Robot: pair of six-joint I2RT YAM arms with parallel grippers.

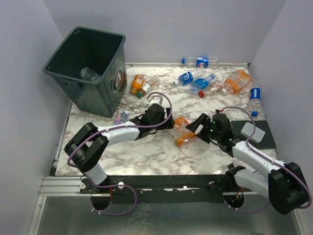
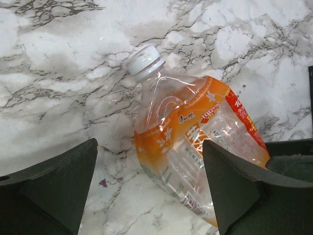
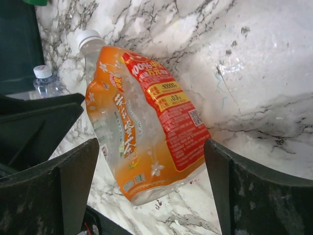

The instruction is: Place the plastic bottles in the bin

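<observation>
A crumpled orange plastic bottle (image 1: 182,133) with a white cap lies on the marble table between both grippers. In the left wrist view my left gripper is open beside this bottle (image 2: 186,147), with its fingers apart. In the right wrist view my right gripper is open over the bottle's lower part (image 3: 156,152); whether its fingers touch it is unclear. The dark green bin (image 1: 105,100) stands at the back left with a clear bottle (image 1: 90,74) inside.
Several bottles (image 1: 200,84) lie along the back and right. Another clear bottle (image 1: 122,116) lies beside the bin, partly behind the left arm. A black pad with a grey object (image 1: 253,132) is at the right. The front left of the table is clear.
</observation>
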